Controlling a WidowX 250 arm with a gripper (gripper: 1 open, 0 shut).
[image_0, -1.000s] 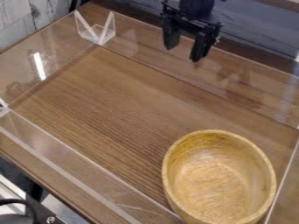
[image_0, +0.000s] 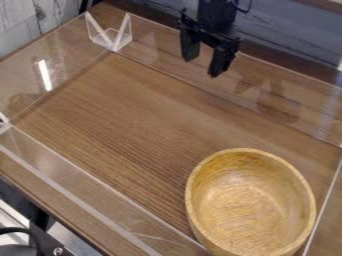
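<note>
The black robot gripper (image_0: 209, 46) hangs at the top centre of the camera view, over the back part of the wooden tray floor (image_0: 120, 130). It is open, and nothing shows between its fingers. A large yellow oval bowl (image_0: 251, 210), empty, sits at the front right.
A clear plastic piece (image_0: 110, 35) stands at the back left corner. Transparent walls edge the wooden surface on the left and right. A dark cable (image_0: 19, 232) shows at the bottom left. The middle of the floor is bare.
The gripper has shifted slightly left. The bowl has not moved.
</note>
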